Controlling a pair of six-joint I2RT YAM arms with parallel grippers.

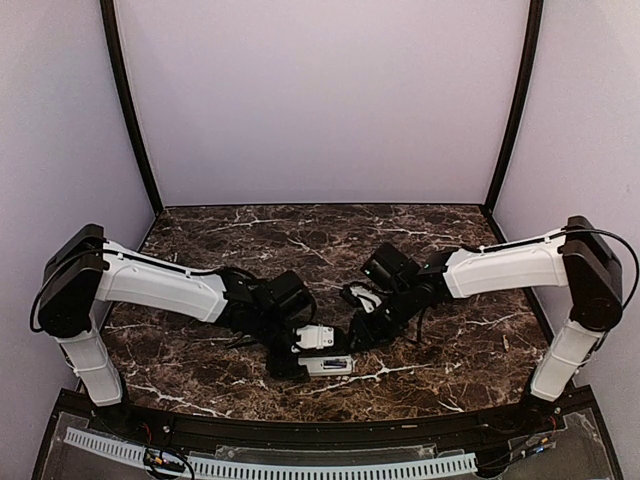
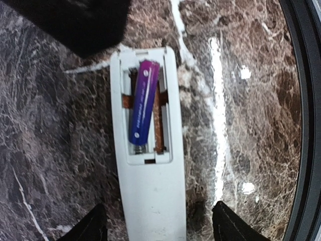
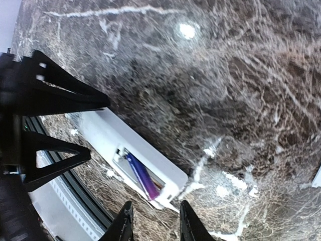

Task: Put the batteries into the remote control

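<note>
The white remote (image 2: 153,196) lies on the marble table with its battery bay uncovered. A purple battery sits along one side of the bay, with the other side showing bare; the same battery (image 3: 140,173) shows in the right wrist view. My left gripper is open, its fingers either side of the remote's lower end. In the right wrist view my right gripper stands open just beside the remote's bay end, nothing between its fingers. In the top view both arms meet over the remote at the front middle.
The table's front edge runs close to the remote. A white object (image 3: 317,178) is partly visible at the right edge of the right wrist view. The back of the table (image 1: 320,225) is clear.
</note>
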